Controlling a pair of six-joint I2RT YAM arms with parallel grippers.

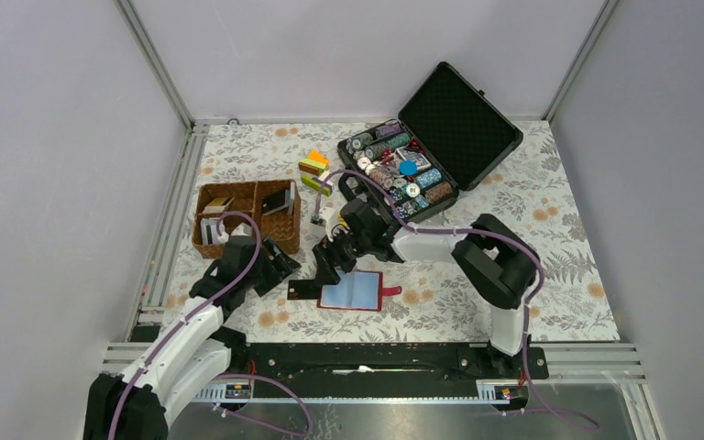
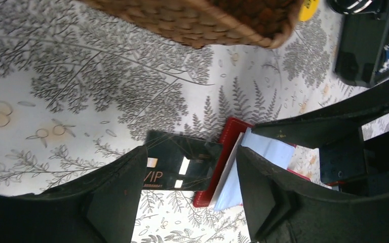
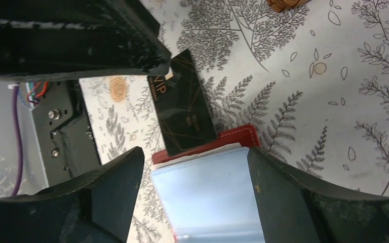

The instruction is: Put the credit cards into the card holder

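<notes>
A black VIP credit card (image 2: 185, 164) lies flat on the cloth, its inner end against or slightly over the red edge of the card holder (image 3: 207, 190). The holder lies spread with pale blue pockets showing; in the top view the card (image 1: 302, 290) is on its left side. My left gripper is over the card, fingers apart and holding nothing. Above the holder and its left edge, my right gripper is also open, with nothing gripped.
A wicker basket (image 1: 255, 194) with decks and boxes stands behind the left gripper. An open chip case (image 1: 466, 119) and small yellow-green boxes (image 1: 315, 167) are at the back. The cloth to the right is clear. Both grippers are close together.
</notes>
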